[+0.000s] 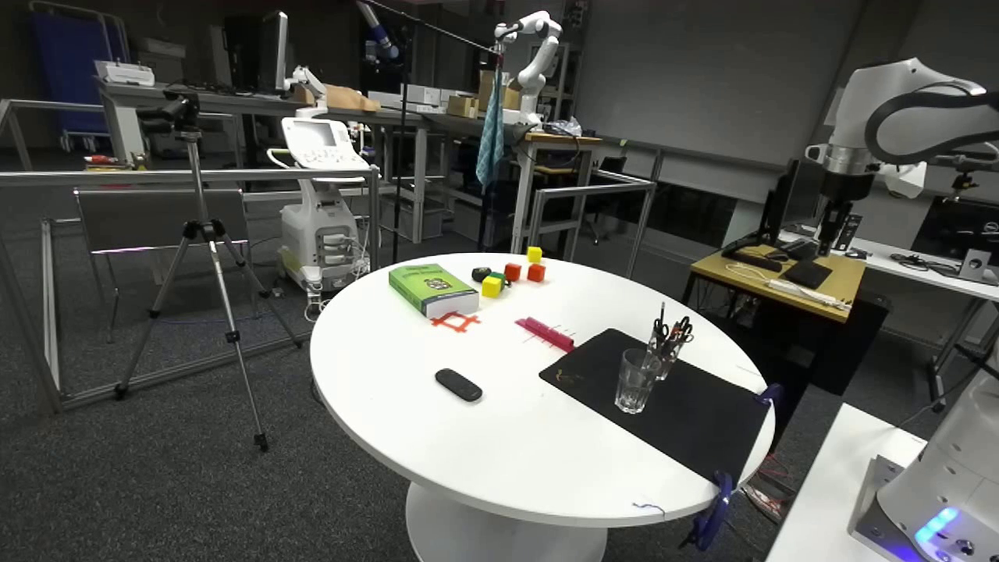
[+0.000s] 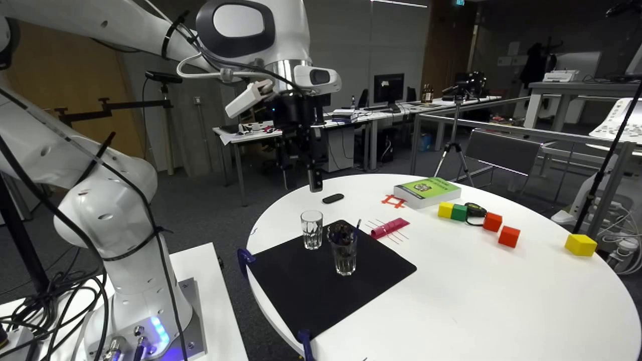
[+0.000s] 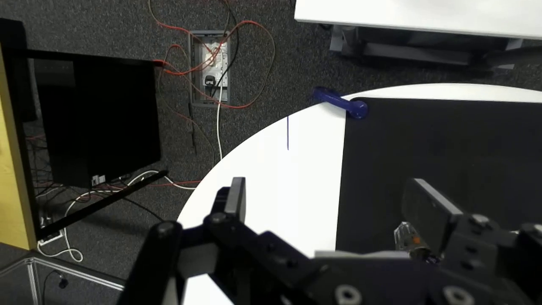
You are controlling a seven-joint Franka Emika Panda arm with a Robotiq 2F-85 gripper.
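Note:
High over the round white table's robot side hangs my gripper (image 2: 299,179), its fingers wide apart and nothing between them; the wrist view shows the table edge and black mat (image 3: 406,152) below. On that mat stand an empty clear glass (image 1: 632,389) and, beside it, a second glass (image 2: 344,258) holding dark scissors or pens. Part of a glass (image 3: 404,236) shows next to one finger in the wrist view. Elsewhere on the table are a green book (image 1: 432,290), a black remote (image 1: 459,385), a pink-red holder (image 2: 389,227) and a red frame (image 1: 456,322).
Yellow (image 2: 581,244), red (image 2: 509,236) and green (image 2: 459,212) cubes lie toward the far side, near a small black coiled item (image 2: 475,209). Blue clamps (image 3: 357,108) fix the mat at the table edge. The near right tabletop in exterior view 2 is bare.

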